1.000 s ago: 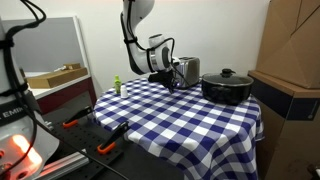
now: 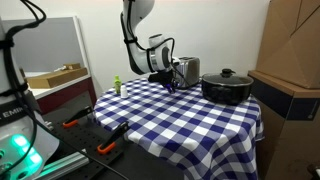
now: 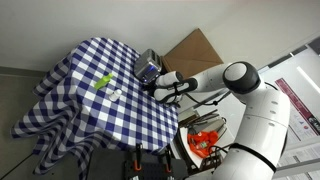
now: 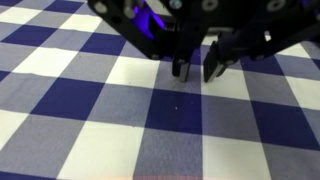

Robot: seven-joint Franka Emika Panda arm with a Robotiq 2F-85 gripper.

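Observation:
My gripper points down over a blue-and-white checked tablecloth (image 4: 110, 110). Its two dark fingers stand apart by a small gap, with only cloth showing between them. In exterior view 1 the gripper (image 2: 172, 83) is low at the far side of the table, just in front of a silver toaster (image 2: 187, 70). From exterior view 2 the toaster (image 3: 148, 67) also appears close by the gripper, though its fingertips are too small there to make out.
A black lidded pot (image 2: 226, 88) stands right of the toaster. At the table's left are a green bottle (image 2: 117, 82) and a small white object (image 3: 115, 96) close to it. The middle and front of the tablecloth are bare. A brown cabinet (image 2: 285, 110) borders the right side.

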